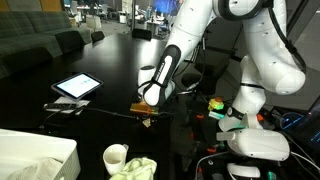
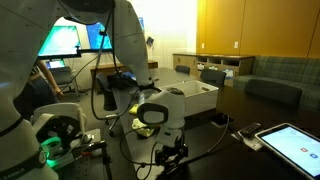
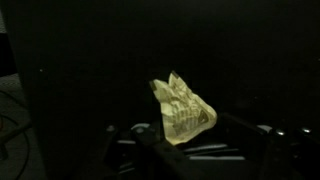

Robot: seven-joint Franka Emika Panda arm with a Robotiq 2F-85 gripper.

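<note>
A small crumpled, pale yellow piece with printed marks, perhaps paper or a wrapper (image 3: 185, 110), lies at the fingertips in the wrist view. Dark fingers of my gripper flank its lower end. The gap is too dark to show whether they press on it. From the side, my gripper (image 1: 146, 119) points down close to the black table, with a bit of yellow around its fingers. The second exterior view has the gripper (image 2: 172, 158) low over the table too, its fingertips hard to make out.
A white mug (image 1: 115, 159) and a pale yellow-green cloth (image 1: 136, 170) stand near the table's front, beside a white bin (image 1: 35, 152). Farther back lies a lit tablet (image 1: 79, 85). A thin cable crosses the table near the gripper. The table beyond is mostly bare.
</note>
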